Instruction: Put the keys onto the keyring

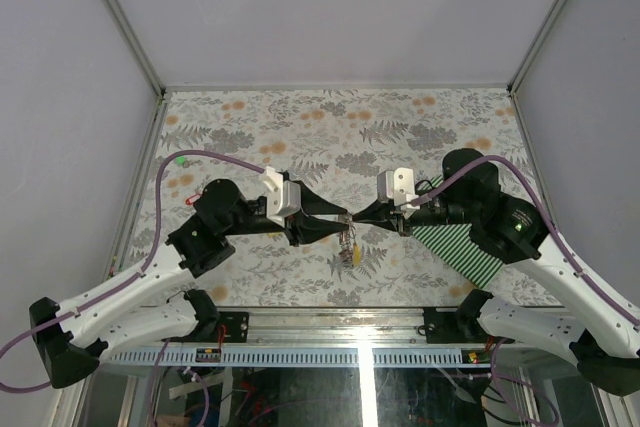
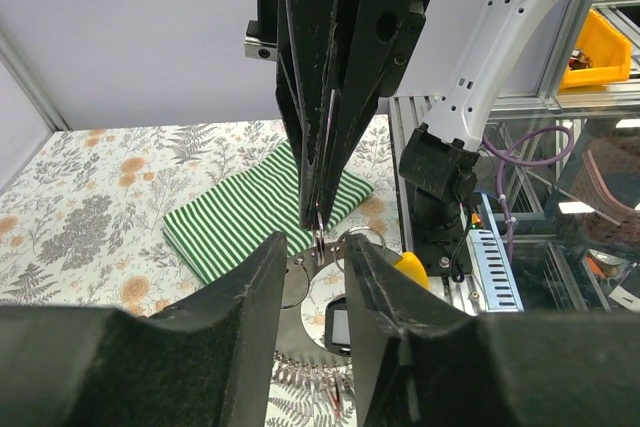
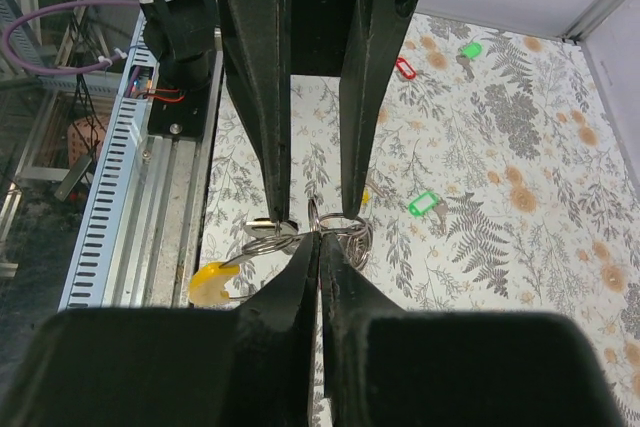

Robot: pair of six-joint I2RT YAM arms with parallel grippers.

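Observation:
My right gripper (image 1: 356, 218) is shut on the metal keyring (image 3: 313, 212), a thin loop standing up from its fingertips in the right wrist view. From it hangs a bunch of keys (image 1: 347, 248) with a yellow tag (image 2: 411, 269) and a black-framed piece (image 2: 340, 325). My left gripper faces the right one, its fingers parted on either side of the ring. In the right wrist view, small wire loops (image 3: 270, 244) lie close by the left fingertips; whether they touch is unclear.
Loose green-tagged (image 3: 423, 203) and red-tagged (image 3: 405, 68) keys lie on the patterned table, with another green tag (image 3: 471, 50) farther off. A green striped cloth (image 2: 240, 209) lies under the right arm. The table's far edge is clear.

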